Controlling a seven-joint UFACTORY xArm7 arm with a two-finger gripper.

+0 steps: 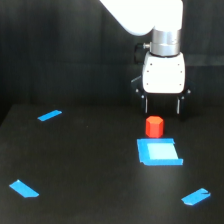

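Observation:
A small red block-like object (154, 127) stands on the dark table, just behind a blue-bordered square with a white middle (161, 151). My gripper (163, 106) points down above and slightly behind or right of the red object. Its two thin dark fingers are spread wide, and nothing shows between them. The red object appears clear of the fingers, although the exact depth between them is hard to judge.
Blue tape strips lie on the table at the far left (50, 115), near left (24, 188) and near right (196, 197). The table's left and middle are otherwise bare. A dark curtain (60, 50) hangs behind.

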